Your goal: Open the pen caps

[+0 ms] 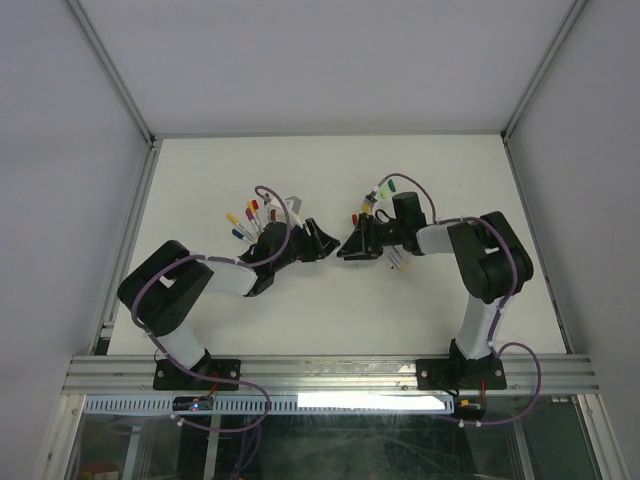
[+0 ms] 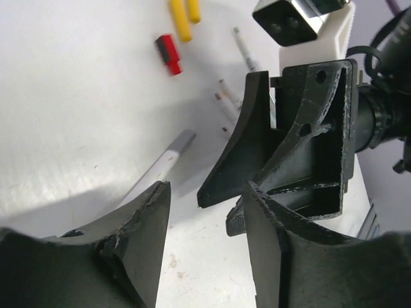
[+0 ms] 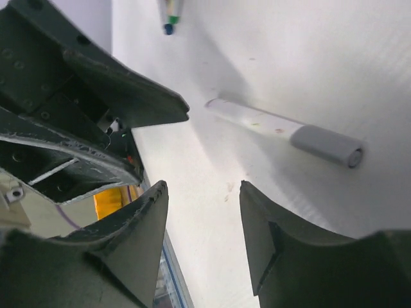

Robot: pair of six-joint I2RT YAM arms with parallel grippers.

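My two grippers face each other near mid-table. A white pen with a grey end lies on the table beneath them; in the left wrist view the pen (image 2: 155, 168) shows left of the right gripper's body. My left gripper (image 1: 322, 240) has its fingers apart with nothing between them in its wrist view. My right gripper (image 1: 355, 243) also shows its fingers apart, empty, with the pen lying just beyond them. Separate caps in red (image 2: 168, 51) and yellow (image 2: 180, 16) lie farther back.
A group of coloured markers (image 1: 236, 225) lies at left behind my left arm. More pens and caps (image 1: 391, 187) lie behind and under my right arm. The front and back middle of the table are clear.
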